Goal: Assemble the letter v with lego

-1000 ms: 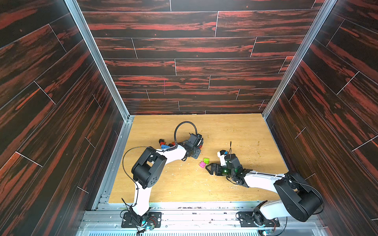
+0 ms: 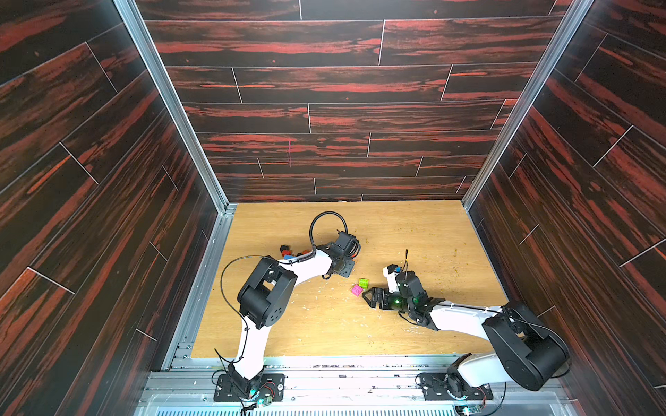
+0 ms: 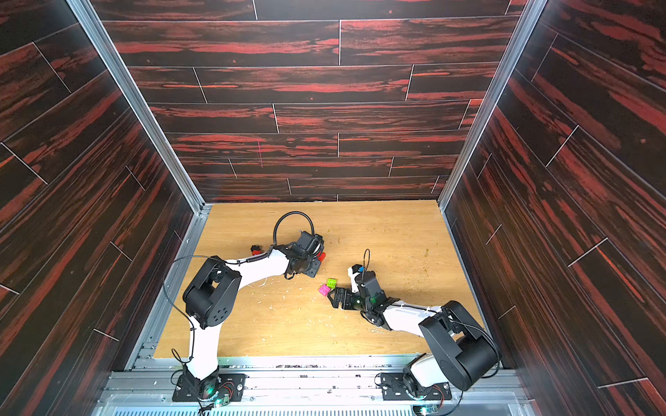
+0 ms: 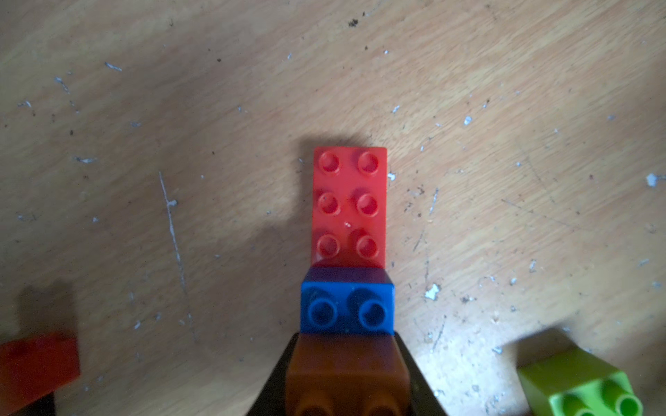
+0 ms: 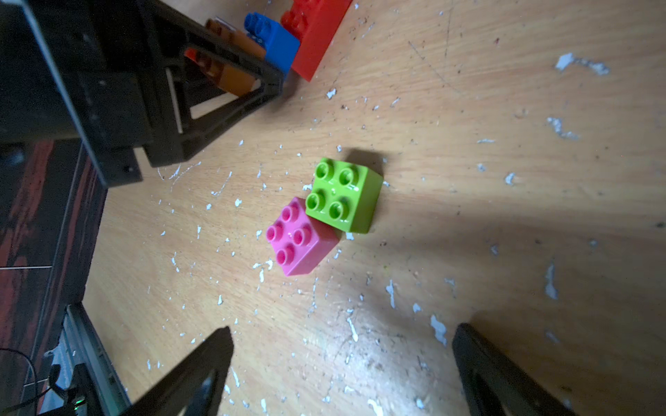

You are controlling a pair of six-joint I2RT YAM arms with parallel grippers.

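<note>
My left gripper is shut on an orange brick, which the right wrist view shows between its fingers. Beyond it, in line, are a blue brick and a long red brick, touching or nearly so; whether they are joined I cannot tell. A green brick and a pink brick lie side by side on the table between the grippers. My right gripper stands open beside them, nothing between its fingers.
Another red brick lies to the side in the left wrist view, and more pieces sit behind the left arm. The table's back and right areas are mostly clear.
My left gripper has shifted slightly toward the back and right over the last second. The right arm and the green and pink bricks have not moved.
</note>
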